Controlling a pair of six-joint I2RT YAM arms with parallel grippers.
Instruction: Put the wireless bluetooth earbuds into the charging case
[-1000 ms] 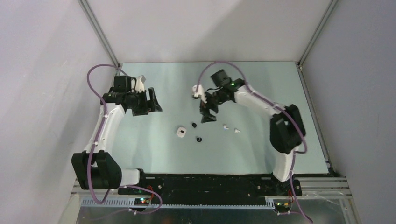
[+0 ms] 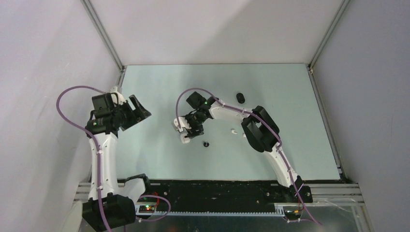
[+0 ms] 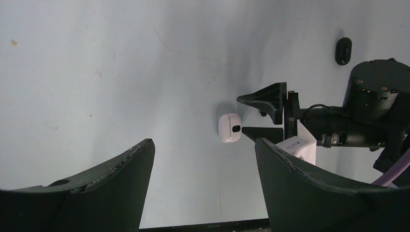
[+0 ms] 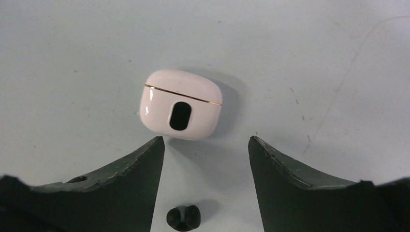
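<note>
The white charging case (image 4: 159, 111), closed, stands on the table; my right gripper is just beside it, open, with nothing between its fingers. A small black earbud (image 4: 183, 217) lies below the case in the right wrist view and near it (image 2: 206, 144) in the top view. Two small white earbuds (image 2: 233, 131) lie to the right, one partly hidden by the right arm. My left gripper (image 2: 142, 107) is open over the table's left side, away from the case.
A black oval object (image 2: 240, 98) lies at the back right, behind the right arm. The pale table (image 2: 154, 82) is clear at the back left and front middle. Walls bound it on both sides.
My right gripper has moved left and toward the front, down to the case. My left arm has drawn back to the left.
</note>
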